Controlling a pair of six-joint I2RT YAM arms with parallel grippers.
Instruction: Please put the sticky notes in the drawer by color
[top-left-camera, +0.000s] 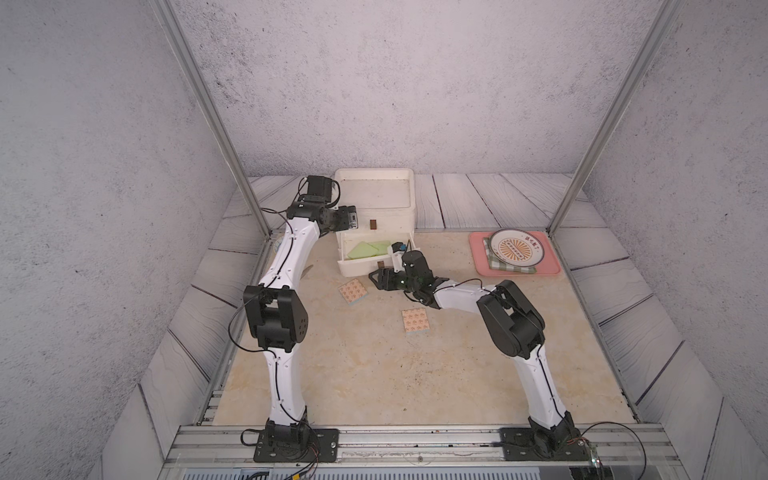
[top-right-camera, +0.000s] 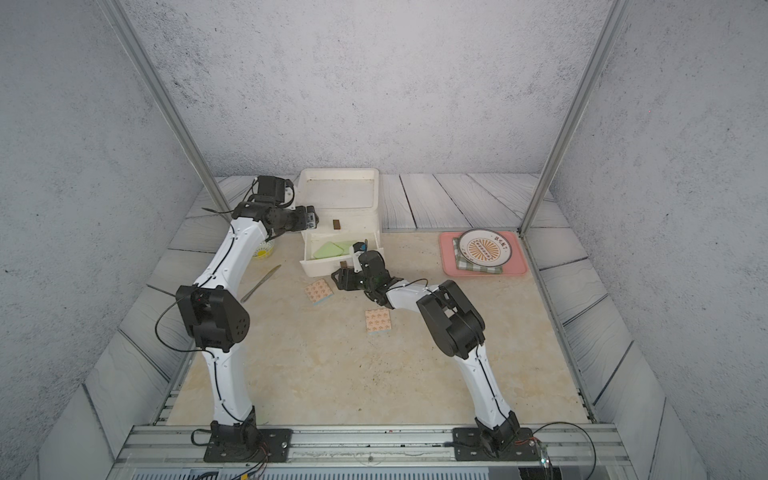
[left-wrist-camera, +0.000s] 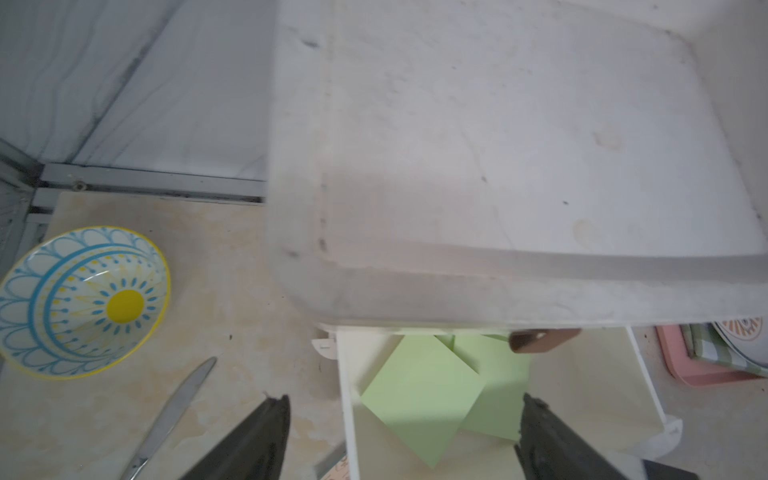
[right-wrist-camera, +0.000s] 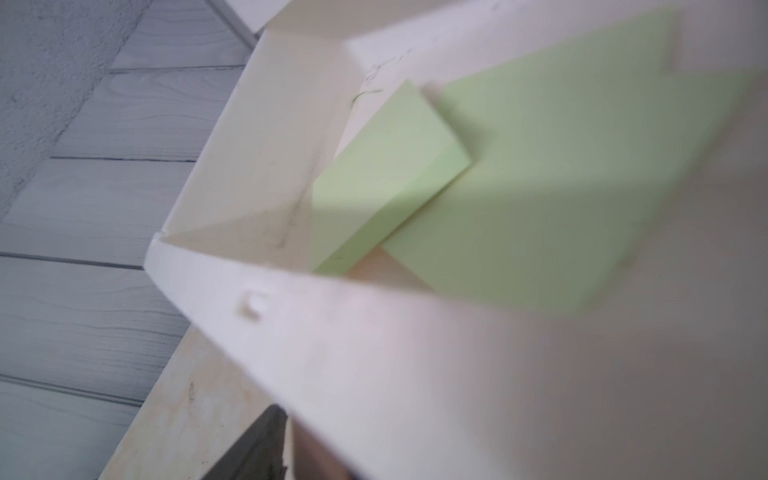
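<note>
A white two-level drawer box (top-left-camera: 376, 192) has its lower drawer (top-left-camera: 360, 268) pulled out, with several green sticky notes (left-wrist-camera: 420, 396) inside. My left gripper (top-left-camera: 345, 217) is at the upper part's left front, above the drawer; in its wrist view the blurred fingers stand apart with no object visible between them. My right gripper (top-left-camera: 382, 278) is low at the front of the drawer, by its brown handle; the drawer wall hides most of it in the right wrist view, so its hold cannot be told.
Two pink patterned pads (top-left-camera: 415, 320) lie before the drawer. A patterned bowl (left-wrist-camera: 88, 304) and a knife (left-wrist-camera: 172, 408) lie at the left. A pink tray (top-left-camera: 480, 254) with plate and cloth is at the right. The front of the table is mostly clear.
</note>
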